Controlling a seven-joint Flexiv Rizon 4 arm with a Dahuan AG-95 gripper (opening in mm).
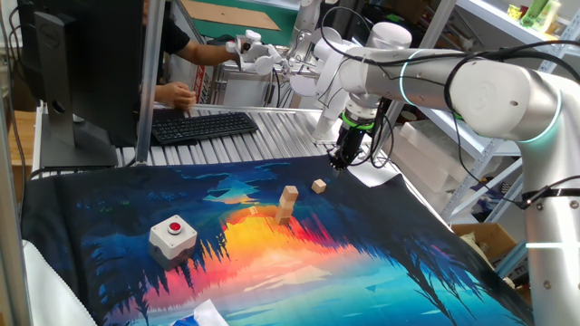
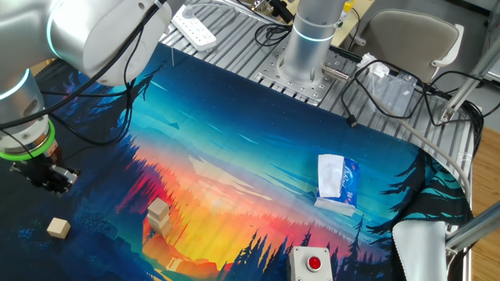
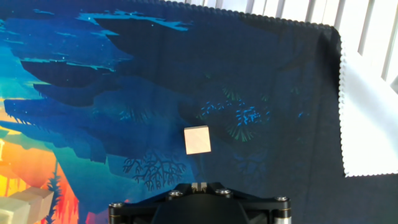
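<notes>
A single wooden cube rests on the dark part of the printed cloth, just ahead of my gripper in the wrist view. The fingertips meet at the bottom of that view; the gripper is shut, with nothing visible between them. From the side, the gripper hangs above the cloth, apart from the lone cube. A small upright stack of wooden blocks stands nearer the colourful middle. Exterior view 2 has the stack right of the lone cube.
A grey box with a red button sits on the cloth. A blue-and-white tissue pack lies near the robot's base. Behind the cloth are a keyboard and a monitor. Cloth around the lone cube is clear.
</notes>
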